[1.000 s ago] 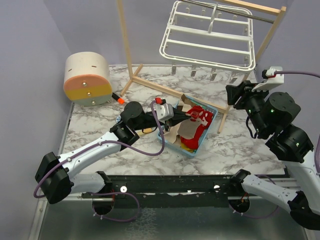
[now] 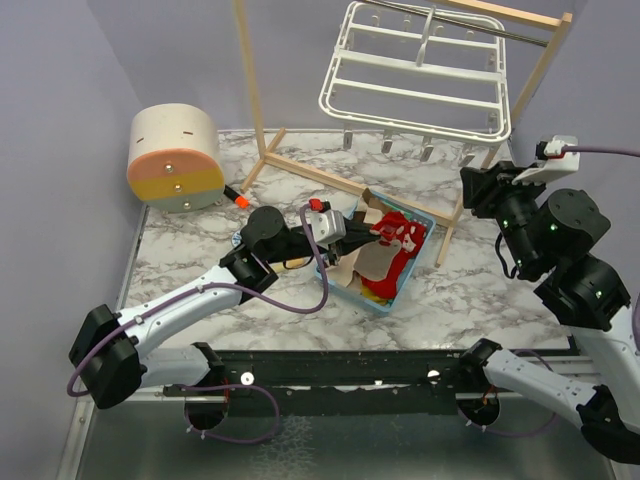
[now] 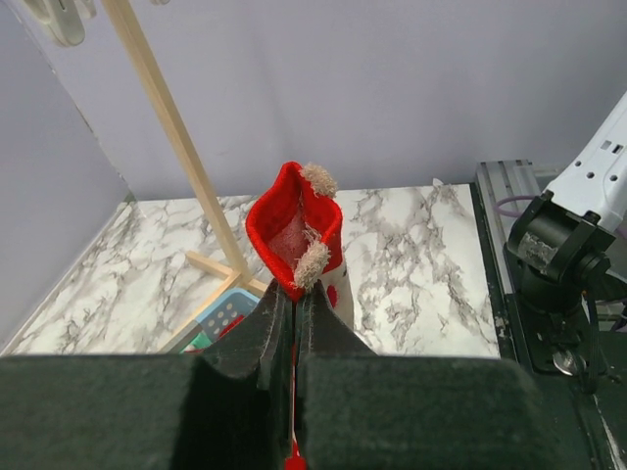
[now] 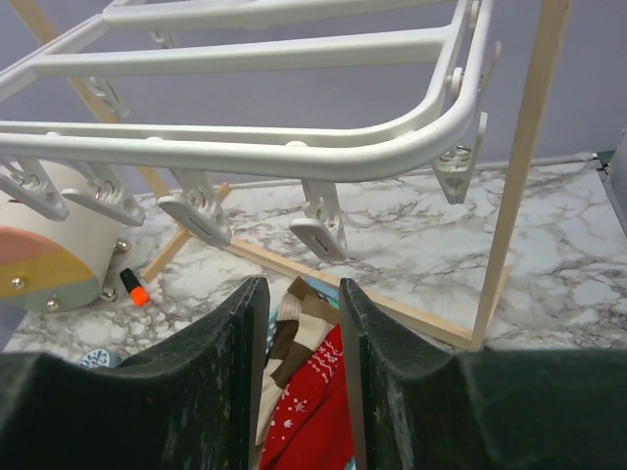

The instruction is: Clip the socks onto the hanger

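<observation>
A red sock [image 3: 297, 227] with fluffy beige tufts stands up from the tips of my left gripper, which is shut on its edge. From above, that same red and grey sock [image 2: 383, 257] hangs over the blue basket [image 2: 424, 216] beside the left gripper [image 2: 372, 232]. The white hanger rack [image 2: 418, 64] hangs at the top, its clips [image 4: 321, 227] pointing down along the near rail. My right gripper is part open below and in front of these clips, with nothing held between its fingers. In the top view, the right gripper [image 2: 466, 190] is right of the rack.
More socks [image 4: 312, 382] lie in the basket. A wooden stand [image 2: 330, 176] holds the rack. At the left are a striped drawer box [image 2: 176, 160] and an orange-tipped black marker [image 2: 237, 197]. Marble table to the right is bare.
The right arm moved a little to the right. The left arm and the sock look still.
</observation>
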